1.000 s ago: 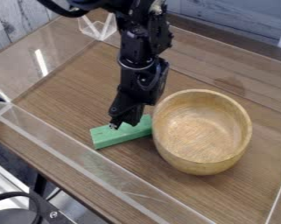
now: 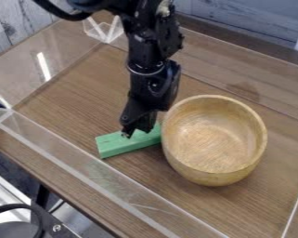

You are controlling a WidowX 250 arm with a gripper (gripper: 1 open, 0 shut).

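A black gripper (image 2: 136, 125) points down from the arm at the top centre, its tips low over a green bar (image 2: 116, 143) that lies flat on the wooden table. The gripper looks shut; whether it touches the bar is hard to tell. To the right of both sits a round wooden bowl (image 2: 213, 139), close beside the bar's right end.
The wooden tabletop (image 2: 77, 93) is clear at the left and behind the bowl. Clear plastic strips run along the front left edge. A black round object (image 2: 15, 226) with cables is at the lower left corner, and white walls stand at the back.
The gripper has shifted very slightly down over the green bar. The bar and bowl look unmoved.
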